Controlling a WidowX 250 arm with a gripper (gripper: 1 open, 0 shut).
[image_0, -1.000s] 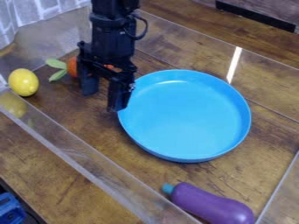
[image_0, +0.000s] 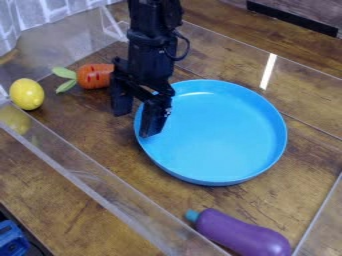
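Observation:
My black gripper (image_0: 138, 112) stands open over the left rim of a large blue plate (image_0: 214, 130), one finger reaching down at the plate's edge and the other further left above the wooden surface. An orange carrot (image_0: 94, 76) with green leaves lies behind the gripper to the left, partly hidden by it. A yellow egg-shaped object (image_0: 27, 94) rests further left.
A purple eggplant (image_0: 241, 234) lies at the front right. Clear walls run along the left and right edges. A blue object (image_0: 10, 240) is at the bottom left corner. Bare wood (image_0: 94, 190) shows in the front left.
The gripper has moved right, away from the carrot and toward the blue plate. The objects look unmoved.

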